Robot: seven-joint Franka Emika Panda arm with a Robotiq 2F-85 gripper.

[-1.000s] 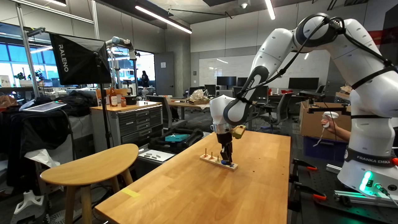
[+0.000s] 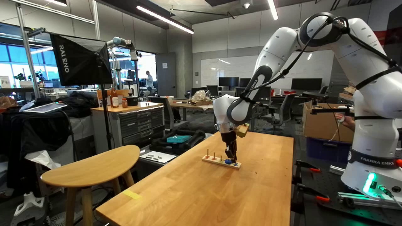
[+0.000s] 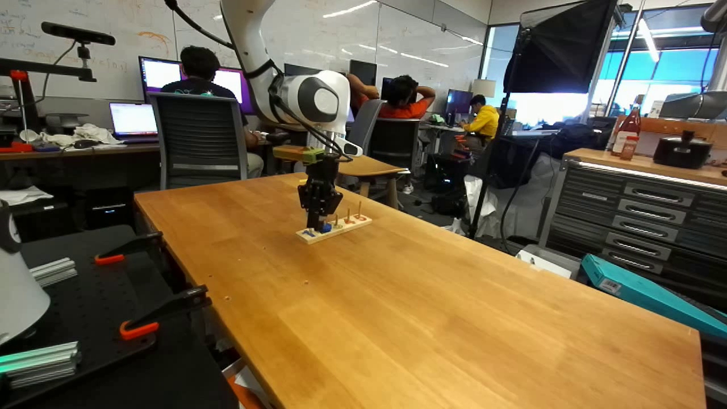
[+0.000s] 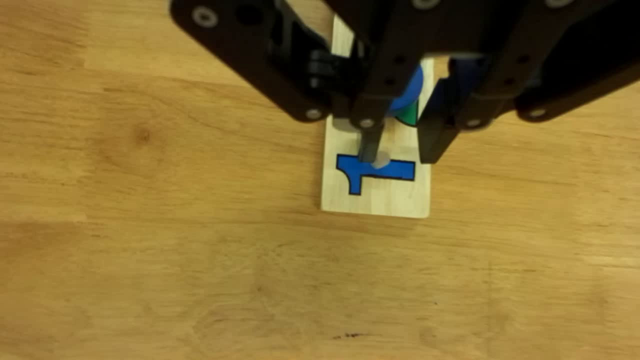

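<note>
A narrow wooden board [image 2: 211, 160] with upright pegs and painted numbers lies on the table, also seen in the second exterior view as a board [image 3: 345, 228]. In the wrist view its end bears a blue number 1 [image 4: 397, 170]. A round blue piece [image 4: 409, 90] sits on the board beside that end, partly hidden by my fingers. My gripper points down just over the number 1 end, part open with a gap between its fingertips. A pale peg tip [image 4: 381, 159] shows close to the left finger. Part of the blue piece is visible between the fingers.
The wooden table [image 3: 436, 300] is bare around the board. Black clamps with orange tips [image 2: 311, 192] sit beside the table's robot-side edge. A stool [image 2: 92, 165] stands off the opposite edge.
My gripper has risen slightly and shifted a little right in exterior view 1, off the blue piece toward the board's end. The board has shifted very slightly too.
</note>
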